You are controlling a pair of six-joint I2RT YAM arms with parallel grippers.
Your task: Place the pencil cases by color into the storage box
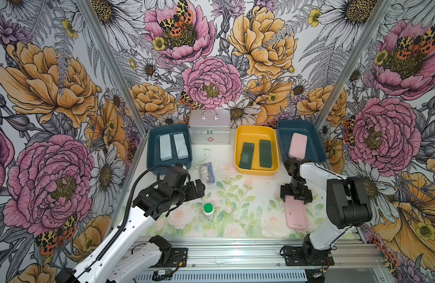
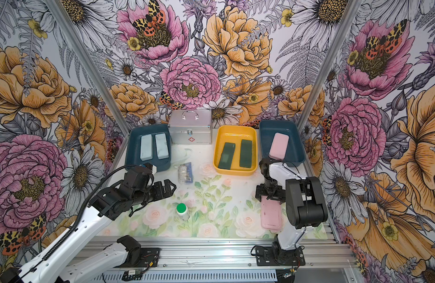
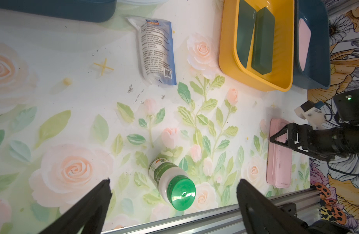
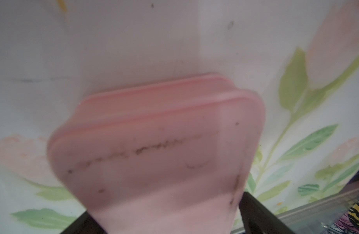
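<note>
One pink pencil case (image 1: 296, 214) lies on the table at the right, with my right gripper (image 1: 296, 197) over its far end. In the right wrist view the open fingers stand on either side of this pink case (image 4: 160, 167). A second pink case (image 1: 298, 145) rests in the right blue box (image 1: 316, 153). The yellow box (image 1: 257, 172) holds two dark green cases (image 1: 247, 154); the left blue box (image 1: 153, 137) holds two whitish cases (image 1: 166, 147). Above the table's left half, my left gripper is open and empty.
Beneath the left gripper's side, a white bottle with a green cap (image 1: 208, 210) stands on the table. A clear-and-blue packet (image 1: 207, 172) lies behind it. A silver case (image 1: 209, 135) sits between the left blue and yellow boxes. The front middle is otherwise clear.
</note>
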